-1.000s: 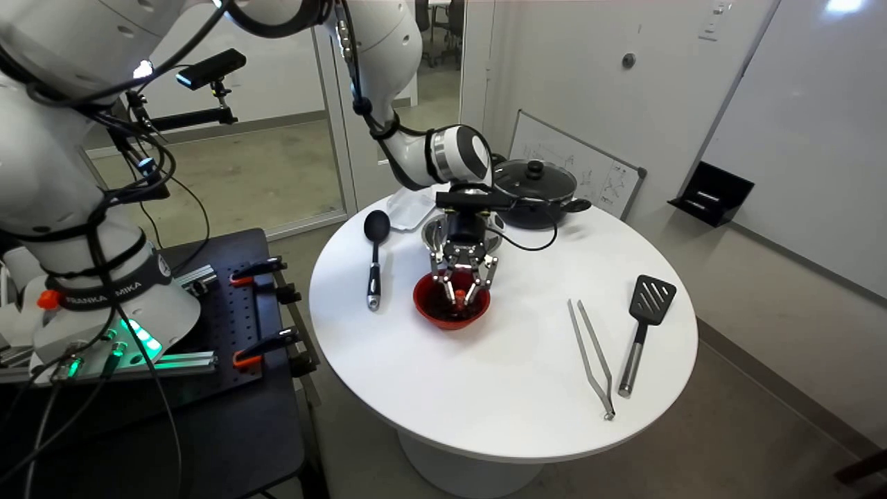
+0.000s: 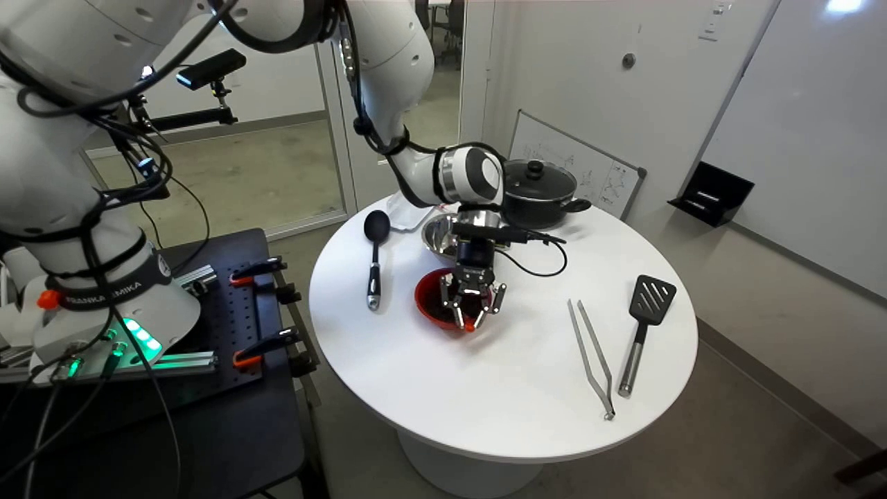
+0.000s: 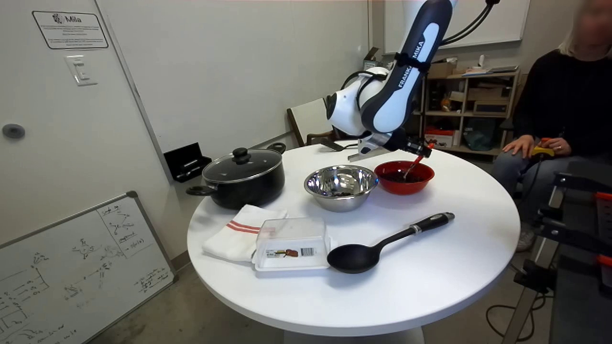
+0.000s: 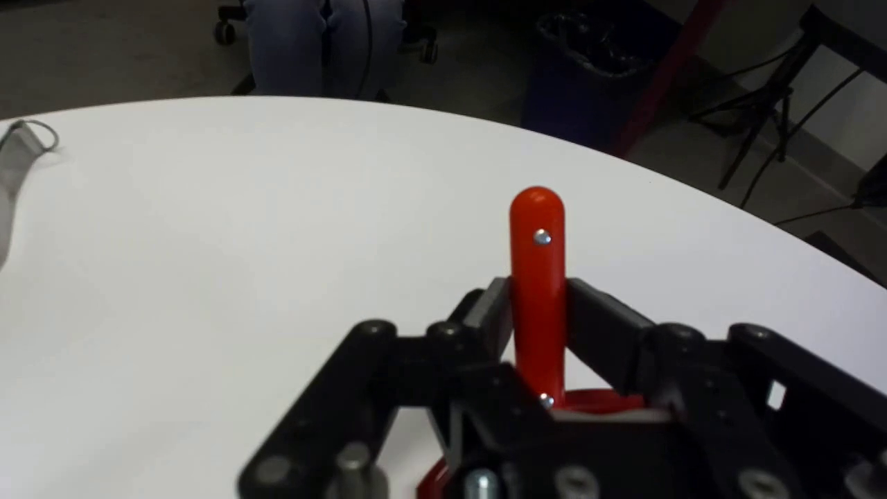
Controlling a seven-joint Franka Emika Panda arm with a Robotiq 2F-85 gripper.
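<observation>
In the wrist view a red handle [image 4: 538, 291] with metal rivets stands between my fingers, and my gripper is shut on it. Exterior view 2 shows the red-handled utensil [image 3: 417, 160] slanting down from my gripper [image 3: 427, 151] into the red bowl [image 3: 404, 187], which has dark contents. Its lower end is hidden among them. A shiny metal bowl [image 3: 341, 201] stands right beside the red one, with a few small dark bits inside. In exterior view 1 my gripper [image 2: 472, 316] covers part of the red bowl [image 2: 426, 299].
A lidded black pot [image 3: 246, 183], a white towel [image 3: 241, 232], a clear container [image 3: 292, 246] and a black spoon [image 3: 355, 257] are around the bowls. Tongs [image 2: 592, 357] and a slotted spatula [image 2: 644, 320] lie at the right in exterior view 1. The table's front is clear there.
My gripper has moved slightly right and lower in exterior view 1, with the red handle still in it. The red handle's end now shows near the bowl's front rim.
</observation>
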